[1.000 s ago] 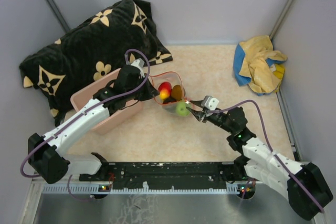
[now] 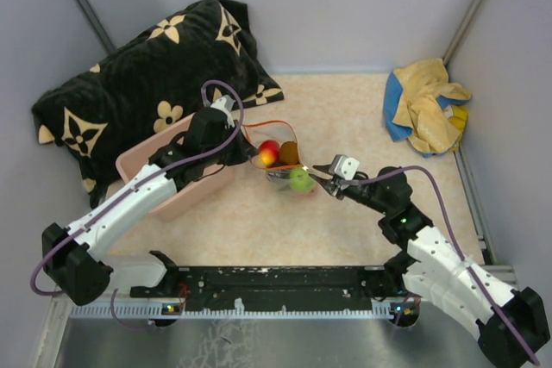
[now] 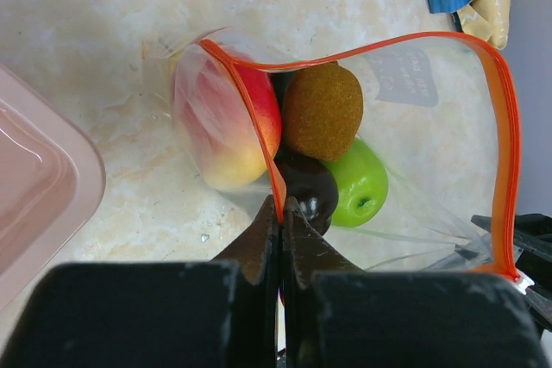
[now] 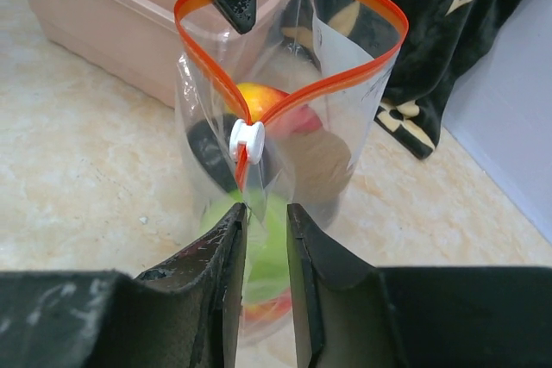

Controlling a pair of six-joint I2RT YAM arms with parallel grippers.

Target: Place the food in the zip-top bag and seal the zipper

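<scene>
A clear bag with orange zip edging point(image 3: 502, 127) stands open at the table's middle, holding a red-yellow fruit point(image 3: 226, 118), a brown kiwi point(image 3: 322, 111), a dark plum point(image 3: 312, 189) and a green fruit point(image 3: 357, 182). My left gripper is shut on the bag's orange zip edge, at the bag's left end. My right gripper stands open at the opposite end, just below the white zipper slider point(image 4: 247, 138), with bag plastic and the orange strip's tail behind or between its fingers.
A pink bin point(image 2: 160, 196) lies at left, partly under my left arm. A black patterned cloth point(image 2: 129, 75) is heaped behind it. A yellow and blue cloth point(image 2: 424, 105) lies at back right. The front middle of the table is clear.
My right gripper and arm have shifted slightly toward the front right. The left gripper stays nearly still, and the bag's shape has changed slightly.
</scene>
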